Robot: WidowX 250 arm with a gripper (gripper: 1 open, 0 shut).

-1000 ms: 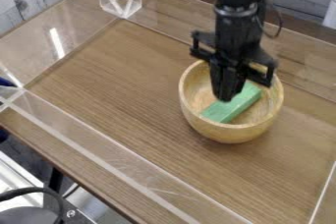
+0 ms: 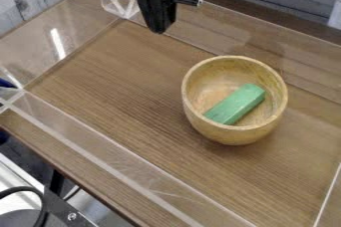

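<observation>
My black gripper (image 2: 159, 17) is high at the back of the table, left of centre and well apart from the bowl; whether it is open or shut is unclear. A tan round bowl (image 2: 258, 68) stands at centre right, with a green block (image 2: 234, 105) lying inside it on a slant.
The wooden table (image 2: 100, 102) is otherwise bare across the middle and front. A clear object (image 2: 119, 2) is at the back left, partly behind the gripper. A black cable (image 2: 30, 199) lies at the lower left, and walls border the back.
My gripper has moved from over the bowl up and left to the back of the table. The green block remains in the bowl.
</observation>
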